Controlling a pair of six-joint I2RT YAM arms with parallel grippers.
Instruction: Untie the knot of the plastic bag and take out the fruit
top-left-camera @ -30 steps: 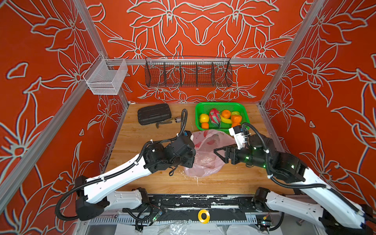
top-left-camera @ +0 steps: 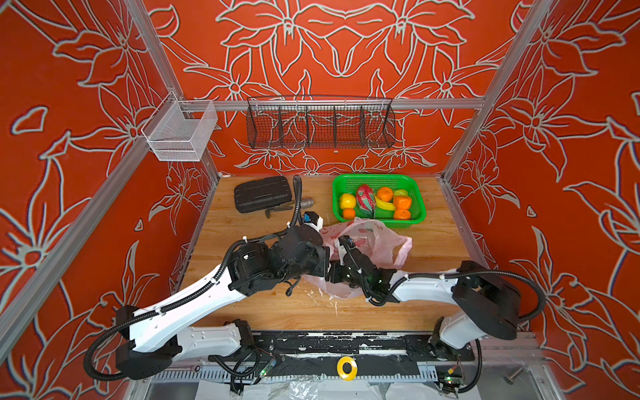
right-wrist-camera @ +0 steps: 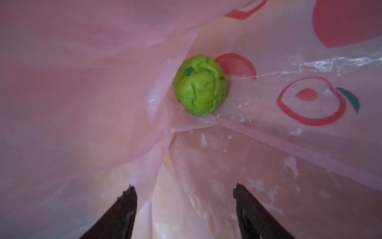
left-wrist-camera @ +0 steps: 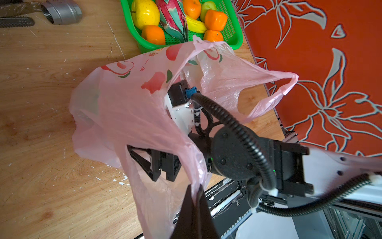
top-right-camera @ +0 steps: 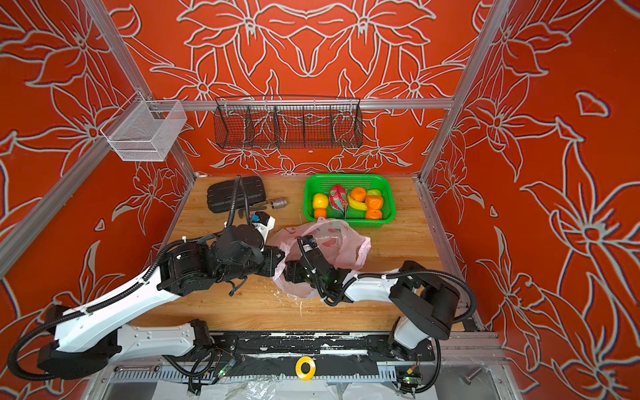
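The pink plastic bag (left-wrist-camera: 103,103) lies opened on the table, printed with red fruit shapes. My left gripper is shut on a gathered edge of it, lifting that side. My right gripper reaches into the bag, open with nothing between its fingers. Inside, in the right wrist view, a crumpled green round fruit (right-wrist-camera: 199,85) lies against the pink plastic, ahead of the fingers.
A green basket (top-left-camera: 420,203) of fruit stands behind the bag. A black case (top-left-camera: 262,194) and metal tools lie at the back left. Bare table (top-right-camera: 286,313) shows in front of the bag.
My right gripper has moved left from beside the bag down into it. My left gripper has shifted slightly, still at the bag's left side.
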